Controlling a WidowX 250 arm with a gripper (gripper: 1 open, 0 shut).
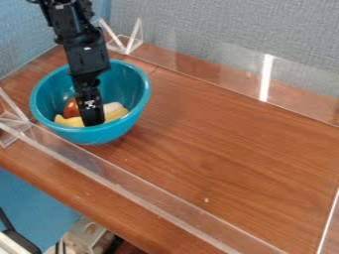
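Note:
A teal bowl [129, 118] stands at the left of the wooden table. The black gripper [89, 110] points down into it, its fingers low among the contents. Inside are a yellow elongated item [114, 113], partly behind the fingers, and a reddish rounded item [70, 109]. Whether the fingers are open or shut on anything is not visible from this view.
The wooden table [225, 149] is clear to the middle and right. Transparent low walls run along the front and back, with white braces at the left. A grey wall stands behind.

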